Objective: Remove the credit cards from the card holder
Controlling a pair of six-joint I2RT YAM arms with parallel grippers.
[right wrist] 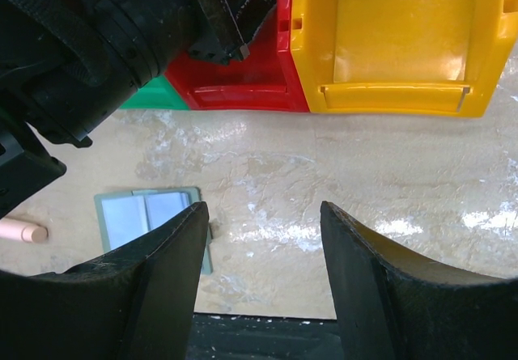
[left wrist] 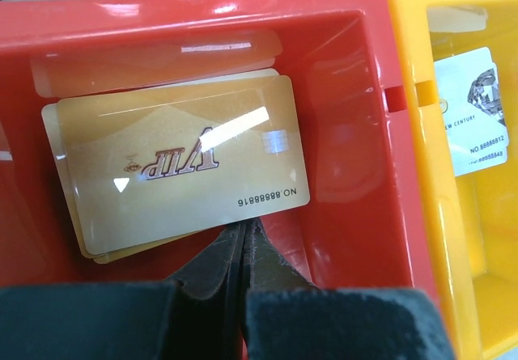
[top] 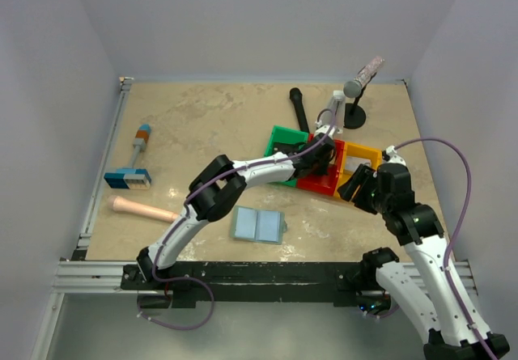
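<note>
Gold VIP cards (left wrist: pixel 178 162) lie stacked in the red bin (left wrist: pixel 340 125). At the stack's lower edge is my left gripper, its fingers shut together with no card showing between them; whether they pinch the edge cannot be told. White cards (left wrist: pixel 473 113) rest in the yellow bin (left wrist: pixel 461 295). An opened, flat blue case (top: pixel 258 224), which may be the card holder, lies on the table with pale panels showing. Over the table in front of the yellow bin, my right gripper is open and empty.
A green bin (top: pixel 282 136) adjoins the red one. Behind the bins are a black microphone (top: pixel 299 109) and a stand (top: pixel 355 116). A paintbrush (top: pixel 133 166) and a wooden roller (top: pixel 142 208) lie left. The table's area between the paintbrush and the microphone is clear.
</note>
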